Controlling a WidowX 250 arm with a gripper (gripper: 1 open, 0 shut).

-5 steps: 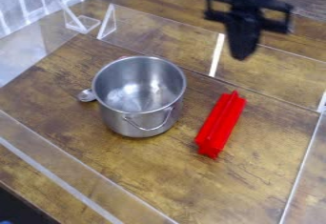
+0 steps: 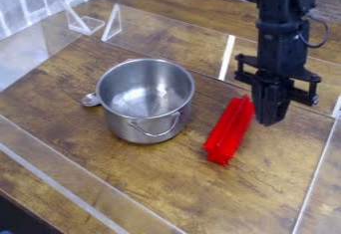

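Observation:
The black gripper hangs low on the right, its tip just above and to the right of a red elongated object lying on the wooden table. Its fingers look closed, with nothing visible between them. A steel pot with a wire handle stands left of the red object.
The wooden table is clear at the front and left. Clear panels with white edges stand at the back left. A thin pale line runs along the table's right side.
The gripper has come down from the upper back toward the front, to beside the red object. The pot and red object have not moved.

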